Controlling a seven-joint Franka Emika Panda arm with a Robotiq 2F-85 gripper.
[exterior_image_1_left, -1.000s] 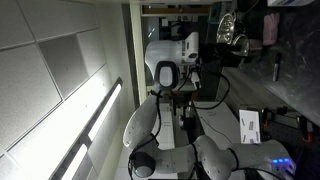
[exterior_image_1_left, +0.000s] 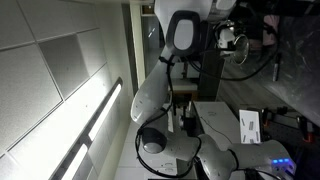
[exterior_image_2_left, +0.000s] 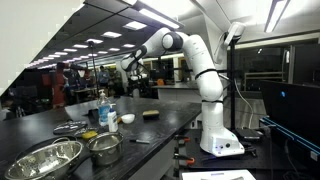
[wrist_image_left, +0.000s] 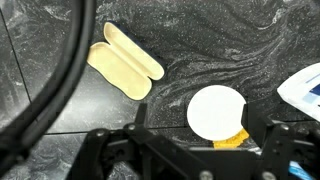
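My gripper is open high above the dark counter, with no object held between its fingers. Below it in the wrist view lies a round white bowl (wrist_image_left: 215, 110), with a yellow sponge (wrist_image_left: 232, 140) partly showing at its lower edge. Up and to the left rests an opened case (wrist_image_left: 124, 66) with a tan inside and a dark edge. Exterior view 2 shows the arm stretched over the counter's far end, its gripper (exterior_image_2_left: 129, 78) small there, with the white bowl (exterior_image_2_left: 127, 118) and the case (exterior_image_2_left: 150, 113) farther below.
A white object (wrist_image_left: 302, 90) sits at the wrist view's right edge. Nearer in exterior view 2 stand a metal pot (exterior_image_2_left: 105, 151), a large colander (exterior_image_2_left: 46, 161) and a bottle (exterior_image_2_left: 112, 121). Bare counter (wrist_image_left: 200, 40) surrounds the case.
In exterior view 1 the upper arm and wrist have swung up and to the right, appearing larger and covering more of the counter. The arm's base stays put.
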